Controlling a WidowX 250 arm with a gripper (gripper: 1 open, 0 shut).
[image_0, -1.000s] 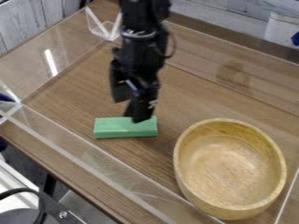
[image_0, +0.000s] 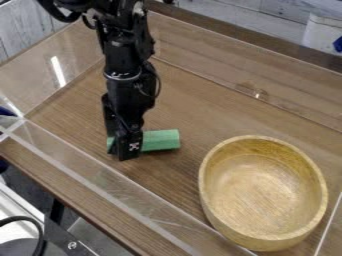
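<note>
A green block (image_0: 160, 140) lies on the wooden table, left of centre. My black gripper (image_0: 124, 143) is down at the block's left end, partly in front of it; whether its fingers are open or shut, or touch the block, is hard to tell. A round wooden bowl (image_0: 262, 190) stands to the lower right of the block.
The wooden table (image_0: 227, 100) is clear behind the bowl. A white container (image_0: 323, 32) stands at the back right. A clear plastic edge runs along the lower left, with a black cable beyond it.
My arm and gripper have moved left and lower, from right of and above the block to its left end.
</note>
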